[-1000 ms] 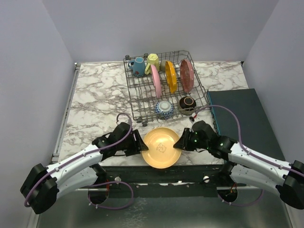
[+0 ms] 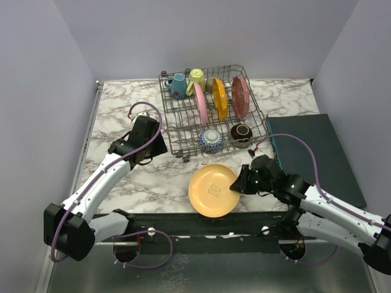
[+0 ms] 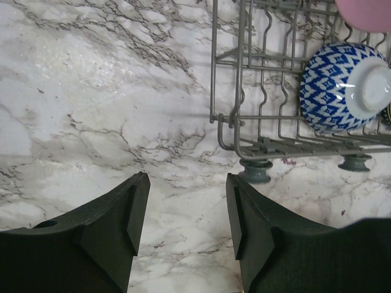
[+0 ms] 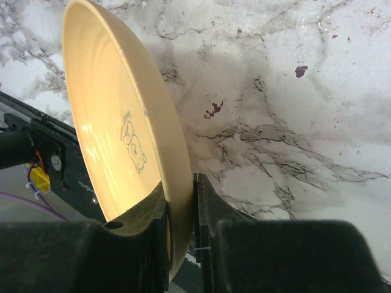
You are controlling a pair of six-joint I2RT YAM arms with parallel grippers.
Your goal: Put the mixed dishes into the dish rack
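A pale yellow plate (image 2: 212, 190) with a small printed figure is held by its right rim in my right gripper (image 2: 237, 182); the right wrist view shows the plate (image 4: 122, 116) on edge between the fingers. My left gripper is open and empty, left of the wire dish rack (image 3: 256, 152). The rack (image 2: 174, 146) holds a blue mug (image 2: 178, 86), a lime mug (image 2: 197, 77), pink (image 2: 201, 104), orange (image 2: 220, 97) and red (image 2: 241, 97) plates, a blue-white bowl (image 2: 211, 140) and a dark bowl (image 2: 241, 132).
A dark board (image 2: 317, 159) lies right of the rack. The marble counter (image 2: 107, 122) is clear to the left. The counter's front edge runs just below the held plate.
My left gripper has left the yellow plate's left side and moved up and left beside the rack. The plate has shifted slightly right with my right gripper.
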